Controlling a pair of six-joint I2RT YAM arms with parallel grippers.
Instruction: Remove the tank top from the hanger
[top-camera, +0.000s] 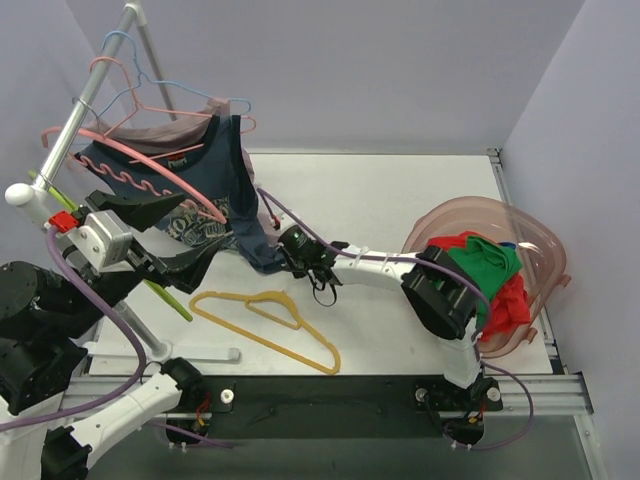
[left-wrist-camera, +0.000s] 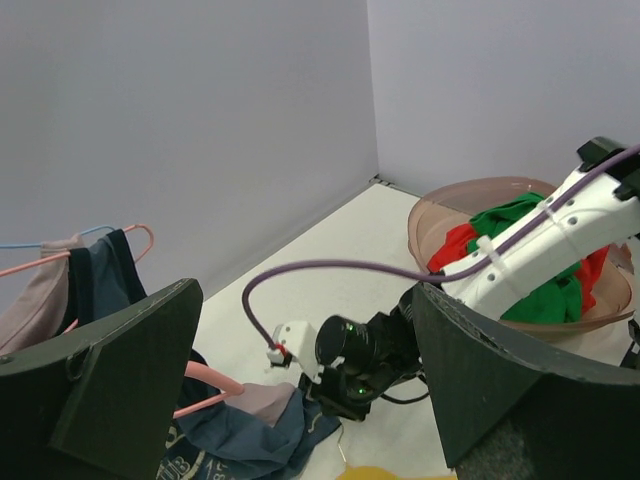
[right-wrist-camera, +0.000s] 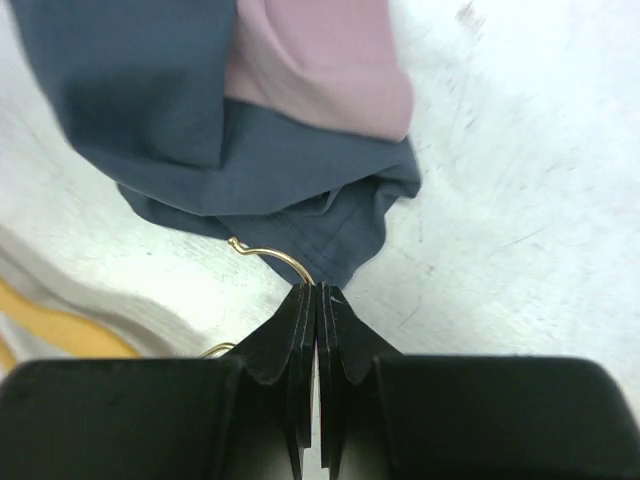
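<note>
A navy printed tank top (top-camera: 205, 170) hangs among pink hangers on the rack, with pink-grey cloth (right-wrist-camera: 315, 65) beside it; its lower end (right-wrist-camera: 170, 170) rests on the table. My left gripper (top-camera: 175, 240) is open beside the rack, below the pink hanger (top-camera: 170, 175), nothing between its fingers. My right gripper is shut low at the dark cloth's edge, by the thin gold hook of the yellow hanger (right-wrist-camera: 70, 325); whether it pinches anything is unclear.
A pink translucent basket (top-camera: 545, 280) holding red and green cloth stands at the right. A yellow hanger lies on the front of the table (top-camera: 380, 180), whose back part is clear. The rack's foot (top-camera: 205, 354) is at front left.
</note>
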